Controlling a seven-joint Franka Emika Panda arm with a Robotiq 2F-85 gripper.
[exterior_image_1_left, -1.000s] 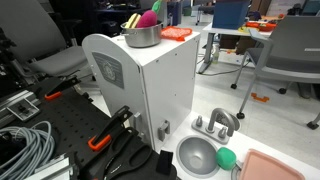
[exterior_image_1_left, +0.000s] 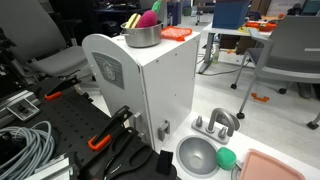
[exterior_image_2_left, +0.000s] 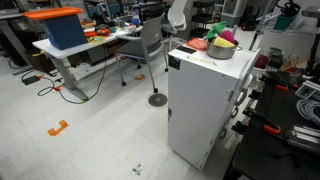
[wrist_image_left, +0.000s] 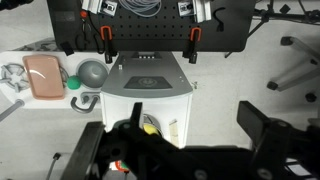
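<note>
My gripper is high above the scene in the wrist view, its two dark fingers spread wide with no object seen held between them. It appears in neither exterior view. A metal pot (exterior_image_1_left: 143, 37) stands on the white cabinet top, with a magenta item (exterior_image_1_left: 148, 19) and yellow and green ones in it. Beside the pot lies a flat orange-red item (exterior_image_1_left: 176, 33). From the wrist camera, the yellow contents (wrist_image_left: 150, 128) show below the gap, partly covered by the gripper.
The white cabinet (exterior_image_2_left: 203, 110) adjoins a black perforated table (exterior_image_1_left: 65, 125) with coiled cable (exterior_image_1_left: 27, 150). On a white counter beside the cabinet are a grey sink bowl (exterior_image_1_left: 197, 155), a faucet (exterior_image_1_left: 222, 121), a green item (exterior_image_1_left: 226, 158) and a pink tray (exterior_image_1_left: 268, 166). A grey chair (exterior_image_2_left: 148, 46) stands behind.
</note>
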